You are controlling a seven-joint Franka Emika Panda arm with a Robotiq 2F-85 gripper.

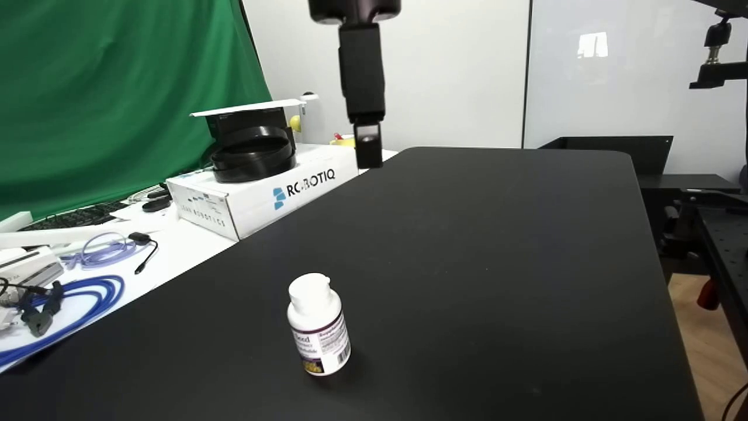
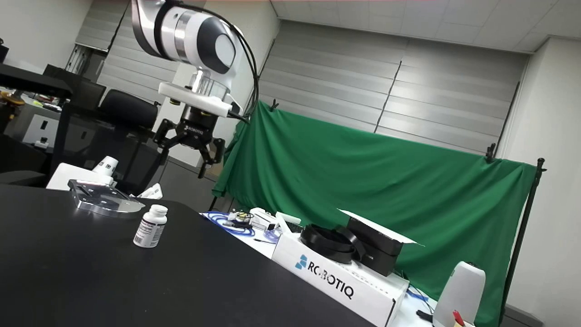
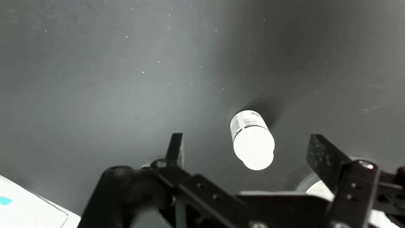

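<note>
A small white bottle [image 1: 319,330] with a printed label and white cap stands upright on the black table [image 1: 491,280]. In exterior view 2 the bottle [image 2: 150,228] is at the table's left part, below and apart from my gripper [image 2: 181,158], which hangs in the air with its fingers spread wide. From the wrist the bottle [image 3: 252,138] appears beyond the gap of my open gripper, nothing between the fingers. Only one dark finger [image 1: 366,105] shows clearly in exterior view 1.
A white Robotiq box [image 1: 280,189] with black items on top lies along the table's left side, near blue cables [image 1: 84,309]. A clear flat fixture [image 2: 103,199] sits behind the bottle. Most of the tabletop is bare.
</note>
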